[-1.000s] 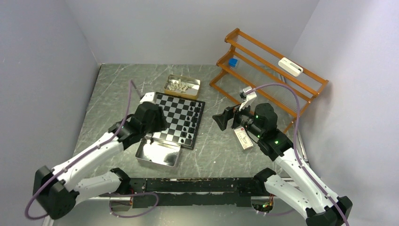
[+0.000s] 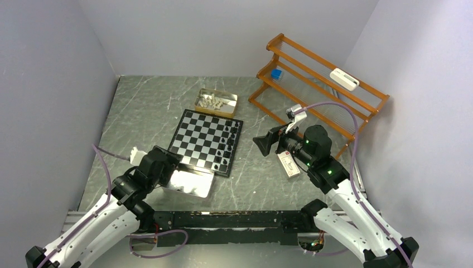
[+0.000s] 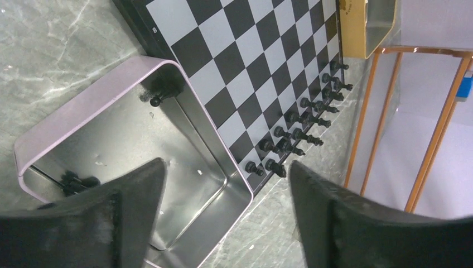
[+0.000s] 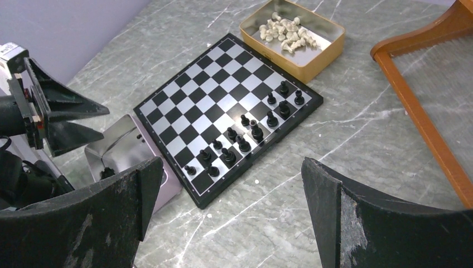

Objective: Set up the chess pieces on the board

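Observation:
The chessboard [image 2: 195, 137] has several black pieces [image 4: 244, 143] standing along its right-hand side. A metal tin [image 2: 192, 184] at the board's near edge holds a few dark pieces [image 3: 158, 100], lying in it. My left gripper is over this tin, fingers apart and blurred, no piece visible between them. The yellow tin [image 4: 309, 64] behind the board holds white pieces [image 4: 287, 33]. My right gripper [image 2: 262, 139] stands open right of the board, empty.
A wooden rack [image 2: 312, 84] fills the back right. A small pale box [image 2: 288, 163] lies beside the right arm. Marble table [image 2: 139, 100] surrounds the board, with tins, a box and a rack on it.
My left arm has swung from over the board toward the near left, down to the metal tin. The right arm is almost unchanged.

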